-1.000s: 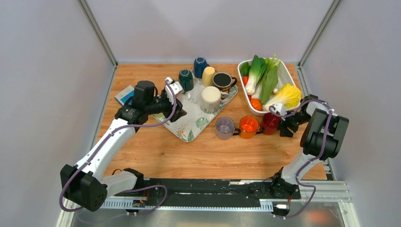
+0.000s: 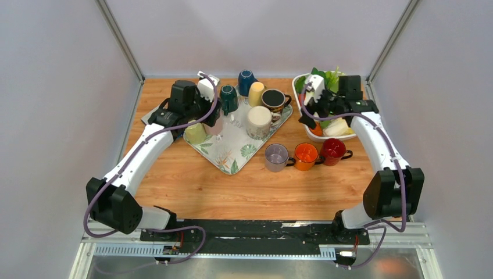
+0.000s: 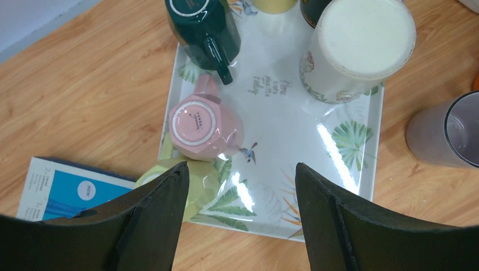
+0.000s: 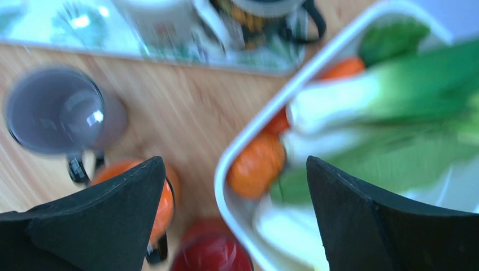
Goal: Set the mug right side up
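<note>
On the white leaf-patterned tray [image 2: 235, 160], several mugs stand bottom up: a pink mug [image 3: 195, 124], a green-yellow mug [image 3: 200, 183], a dark green mug [image 2: 229, 99] and a white mug [image 2: 257, 121]. My left gripper is open above the tray's left part, nothing between its fingers, close to the pink and green-yellow mugs. Open and empty as well, my right gripper hangs over the left side of the vegetable basket. Three mugs stand upright on the table in a row: grey [image 2: 275, 157], orange [image 2: 306, 156] and dark red [image 2: 333, 151].
A white basket [image 2: 317, 138] of vegetables fills the back right. On the tray's far side are a blue mug [image 2: 246, 81], a yellow mug [image 2: 256, 93] and a black mug [image 2: 274, 99]. A blue box [image 3: 79, 189] lies left of the tray. The front table is clear.
My right arm has swung from the dark red mug up and left over the basket. The left arm has shifted back and slightly left over the tray. The dark red mug stands free of the gripper.
</note>
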